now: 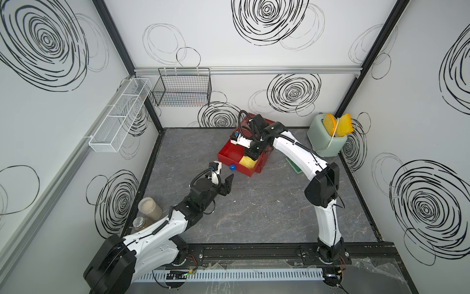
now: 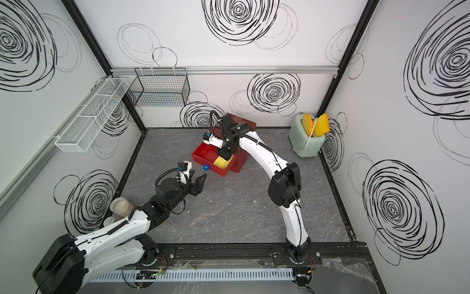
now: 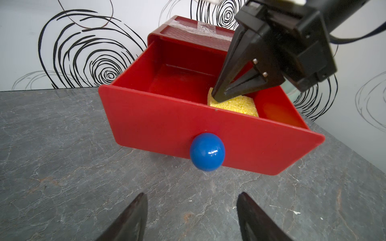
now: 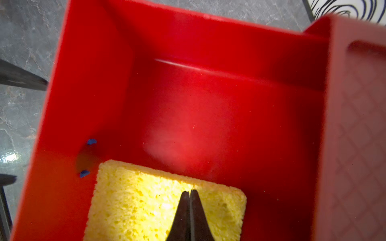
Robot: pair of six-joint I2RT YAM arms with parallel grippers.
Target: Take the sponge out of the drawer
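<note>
The yellow sponge [image 4: 132, 200] lies flat inside the red drawer [image 4: 193, 100], in the corner by the knob wall. Over it, in the right wrist view, my right gripper is shut, its two fingertips together with nothing between them. The left wrist view shows the sponge [image 3: 241, 105] partly behind the drawer's front wall [image 3: 168, 116], with the right gripper's dark fingers [image 3: 229, 76] reaching down to it. A blue knob [image 3: 207, 151] sits on that wall. My left gripper stands open and empty in front of the drawer, above the table.
The drawer's red cabinet [image 1: 266, 159] is partly hidden under the right arm. A green flat item [image 1: 294, 165] lies beside it. At the back right is a pale green container [image 1: 325, 139] holding yellow and orange things. Bare table [image 1: 274, 210] spreads in front.
</note>
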